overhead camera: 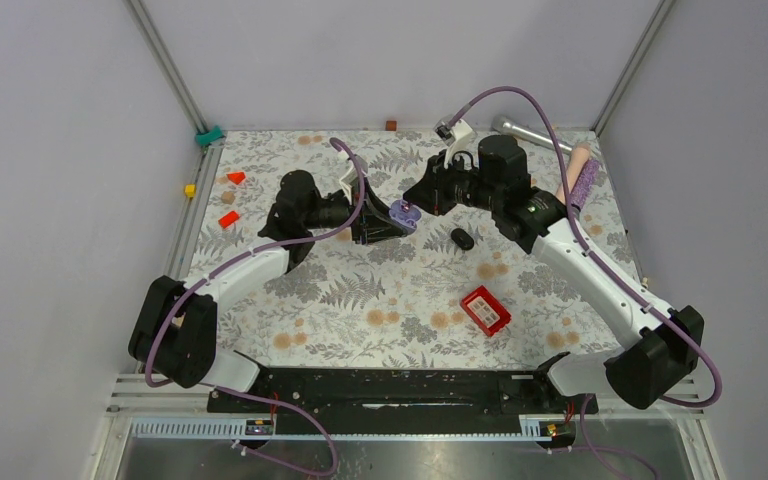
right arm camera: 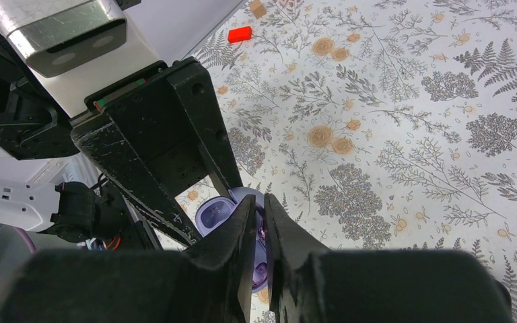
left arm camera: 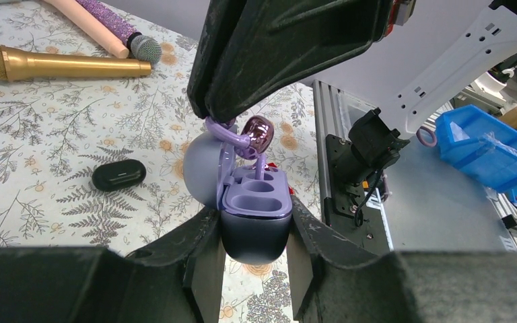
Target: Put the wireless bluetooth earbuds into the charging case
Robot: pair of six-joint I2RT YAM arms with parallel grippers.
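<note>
My left gripper (overhead camera: 390, 225) holds the open lavender charging case (left arm camera: 256, 232) between its fingers, its slots facing up in the left wrist view. My right gripper (overhead camera: 415, 198) is shut on a purple earbud (left arm camera: 259, 134) with a dark red tip, held right at the case beside its lid (left arm camera: 200, 168). Whether the earbud touches the slots is unclear. In the right wrist view the case (right arm camera: 212, 215) is partly hidden behind the fingers.
A black oval case (overhead camera: 462, 239) and red tray (overhead camera: 485, 310) lie on the patterned table. Microphones (left arm camera: 81, 66) lie at the right back. Small red blocks (overhead camera: 229, 218) are at the left.
</note>
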